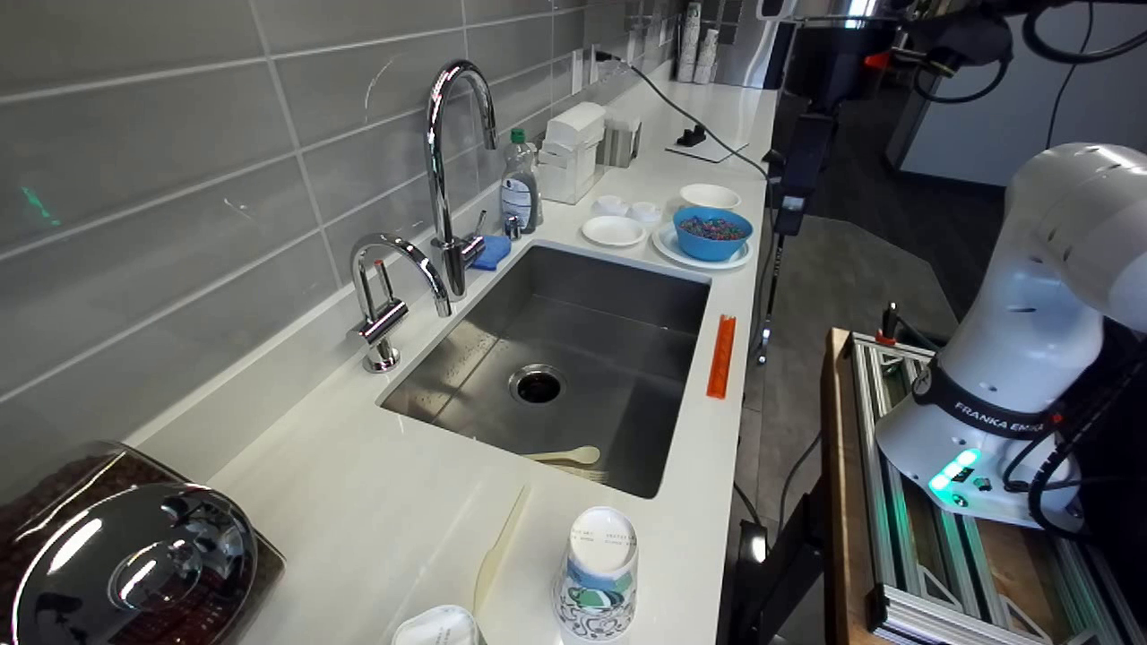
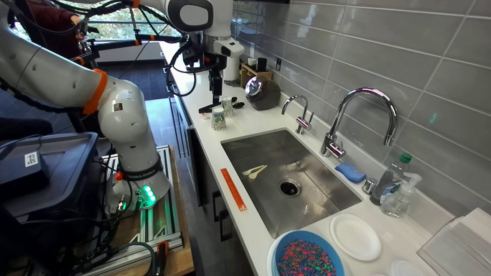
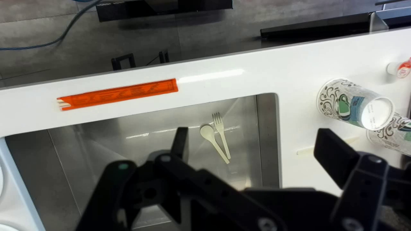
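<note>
My gripper stands open in the wrist view, its two black fingers wide apart with nothing between them. Beyond them in that view, a pale spoon (image 3: pixel 208 133) and a pale fork (image 3: pixel 219 127) lie side by side on the floor of the steel sink (image 3: pixel 104 144). A pale knife (image 1: pixel 496 559) rests on the counter beside the sink. Patterned paper cups (image 2: pixel 218 119) stand upside down near it. An orange chopstick packet (image 1: pixel 721 356) lies along the counter's front edge. In exterior view 2 the arm reaches over the counter from the left.
Two chrome taps, the taller one (image 1: pixel 435 161) and the shorter one (image 1: pixel 371 312), rise behind the sink. A blue bowl (image 1: pixel 710 245) of small coloured pieces sits on a plate at its far end, near a white plate (image 1: pixel 614 231) and a soap bottle (image 1: pixel 521 188). A lidded container (image 1: pixel 140 559) stands near the wall.
</note>
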